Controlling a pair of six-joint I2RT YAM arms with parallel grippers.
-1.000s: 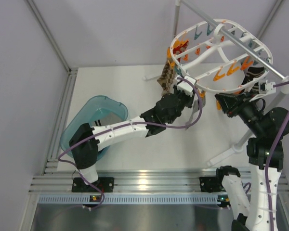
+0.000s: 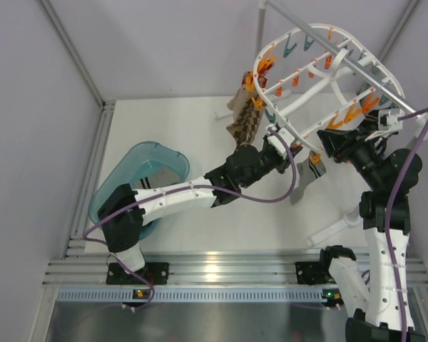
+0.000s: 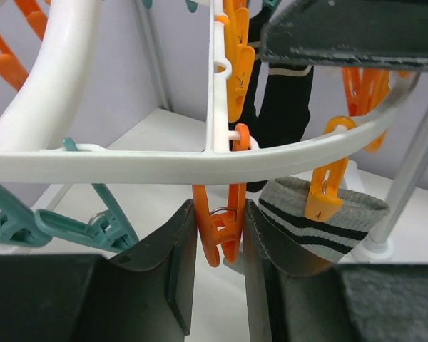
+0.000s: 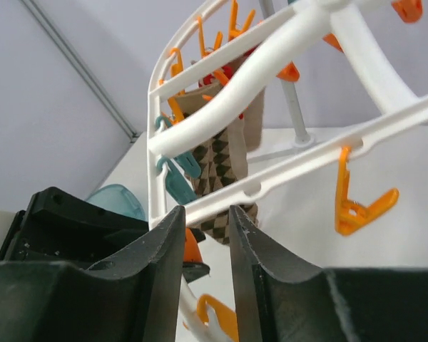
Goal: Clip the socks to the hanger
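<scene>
A white oval hanger (image 2: 292, 110) with orange and teal clips hangs at upper right. Checked socks (image 2: 242, 121) hang at its back left; a grey striped sock (image 3: 307, 228) hangs from an orange clip (image 3: 327, 178), with black socks (image 3: 285, 107) behind. My left gripper (image 2: 289, 149) is shut on an orange clip (image 3: 225, 228) at the rim. My right gripper (image 2: 332, 139) is at the rim's near right; its fingertips appear close together in its wrist view, how far apart I cannot tell.
A teal bin (image 2: 125, 182) with a grey striped sock inside stands at the left on the white table (image 2: 185, 128). The metal stand (image 2: 317, 235) rises at the right. The middle of the table behind the left arm is clear.
My left gripper has moved slightly right along with the hanger's front rim. The hanger has shifted a little, and my right gripper has moved slightly up and left.
</scene>
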